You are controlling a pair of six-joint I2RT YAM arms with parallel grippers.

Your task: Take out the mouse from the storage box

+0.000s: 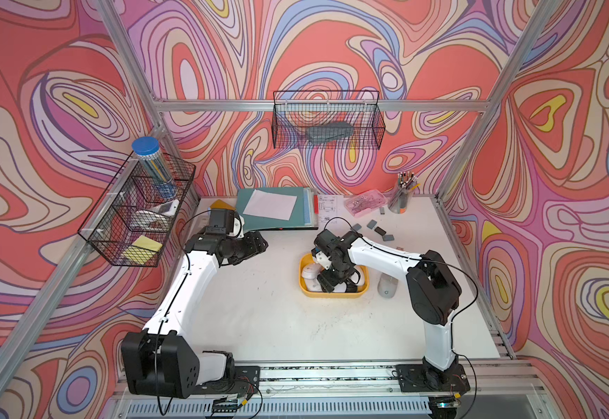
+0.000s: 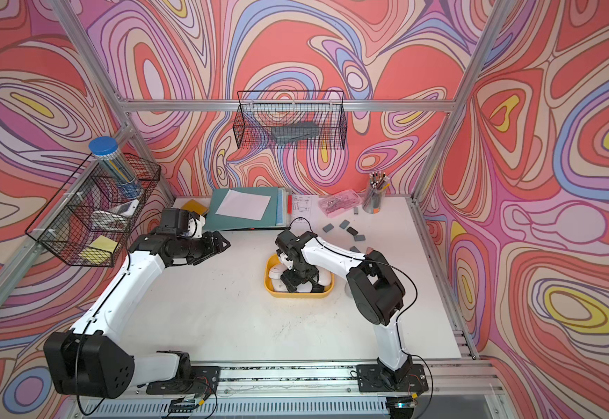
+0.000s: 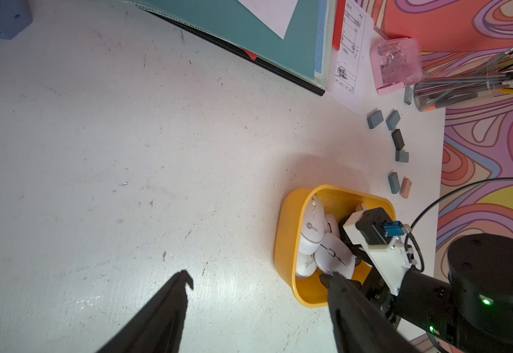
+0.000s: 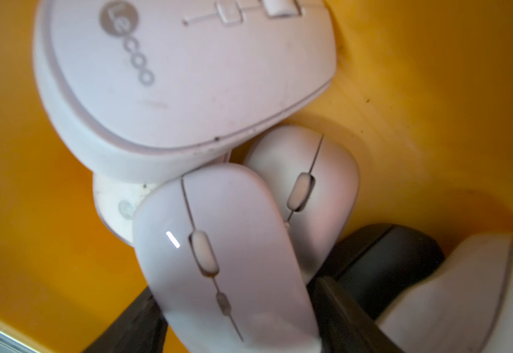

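Observation:
A yellow storage box (image 1: 333, 295) (image 2: 299, 294) (image 3: 288, 235) holds several white mice and a black one (image 4: 380, 253). My right gripper (image 1: 326, 280) (image 2: 290, 281) is down in it, its fingers either side of a glossy white mouse (image 4: 221, 235) at the bottom of the right wrist view; whether they grip it is unclear. A Lecoo mouse (image 4: 174, 94) lies above that one in the same view. My left gripper (image 1: 252, 245) (image 2: 213, 245) hangs open over the table left of the box, nothing between its fingers.
Folders (image 1: 276, 195) lie at the back, with a pink case (image 1: 363, 202), a pen cup (image 1: 400, 199) and scattered small blocks. A grey mouse (image 1: 387, 286) lies right of the box. Wire baskets hang at left and back. The table's middle left is clear.

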